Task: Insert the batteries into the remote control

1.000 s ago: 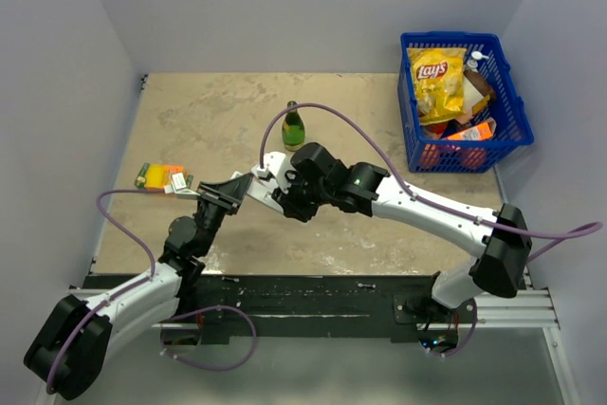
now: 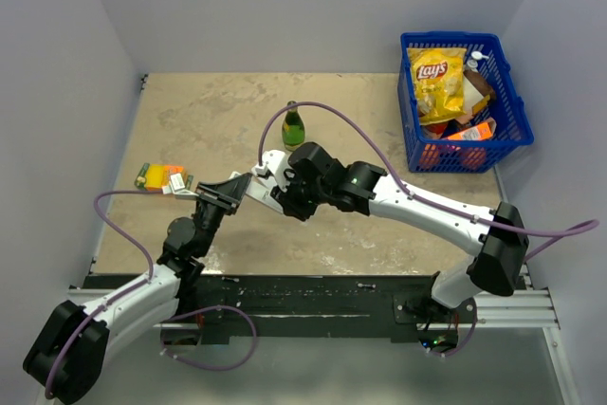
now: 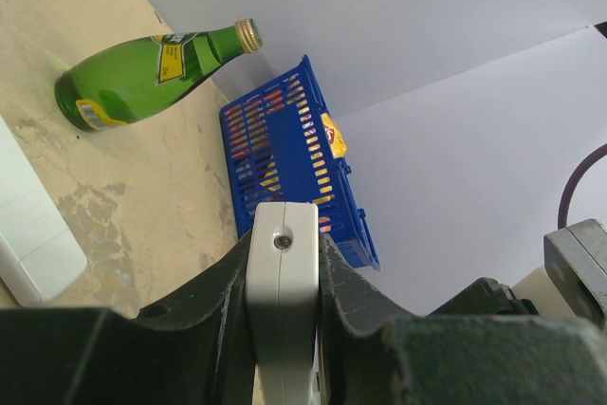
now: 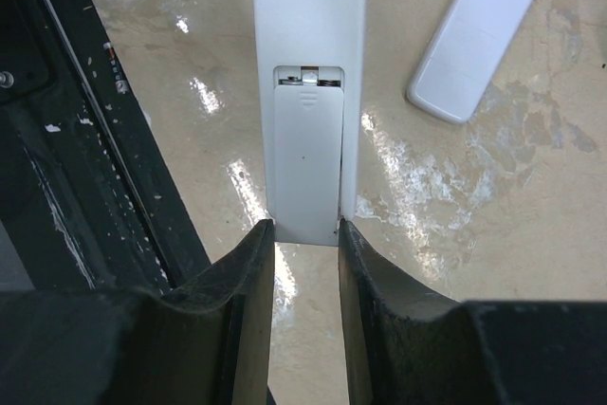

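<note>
The white remote [image 4: 308,26] is held in the air between my two arms. My left gripper is shut on the remote's body, which fills the gap between its fingers. My right gripper is shut at the battery cover [image 4: 307,158] on the remote's other end; metal shows in a narrow gap above the cover. A separate white piece [image 4: 476,30] lies on the table. The yellow-orange battery packs [image 2: 157,175] lie at the table's left.
A green bottle [image 3: 137,82] is at the back middle of the table [image 2: 209,111]. A blue basket [image 2: 512,125] with snacks stands at the back right. The table's dark front edge runs below both arms.
</note>
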